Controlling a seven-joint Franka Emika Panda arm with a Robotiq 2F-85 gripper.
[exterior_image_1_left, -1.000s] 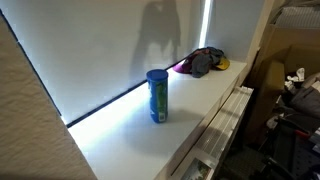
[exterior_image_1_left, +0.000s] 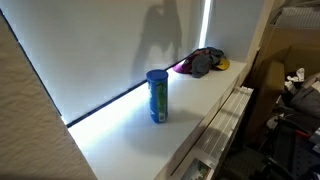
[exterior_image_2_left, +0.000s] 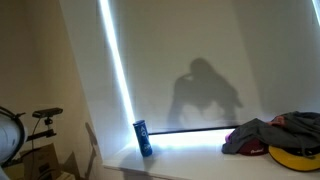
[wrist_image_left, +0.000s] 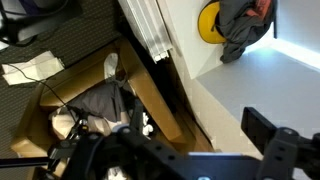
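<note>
On the white windowsill (exterior_image_1_left: 140, 140) stands an upright blue can (exterior_image_1_left: 158, 97) with a dark lid and some green on its side. The second exterior view shows the same can (exterior_image_2_left: 143, 138) near the bright strip of the window. A pile of clothes (exterior_image_1_left: 204, 62), dark grey with purple and yellow parts, lies at the sill's far end. In the wrist view my gripper is open at the bottom edge, its dark fingers apart and nothing between them. The clothes (wrist_image_left: 244, 24) show beyond it at the top right; the can is not in that view.
Below the sill runs a white radiator (wrist_image_left: 147, 26). A cardboard box (wrist_image_left: 165, 110) with dark cloth and cables sits on the floor beside it. The sill between can and clothes is clear. A pale blind (exterior_image_1_left: 110, 40) backs the sill.
</note>
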